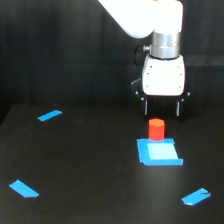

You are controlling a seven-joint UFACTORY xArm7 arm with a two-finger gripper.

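A red block [156, 129] stands upright at the back of a pale square [161, 152] that is bordered in blue tape [144, 153]. My white gripper [162, 110] hangs behind and above the block, pointing down. Its two dark fingers are spread wide apart, and nothing shows between them. In this view the fingertips end a little higher than the block's top. How far the block is from the fingers in depth, I cannot tell.
Blue tape strips lie on the dark table: one at back left [50, 115], one at front left [24, 189], one at front right [196, 197]. The left and middle of the table are clear.
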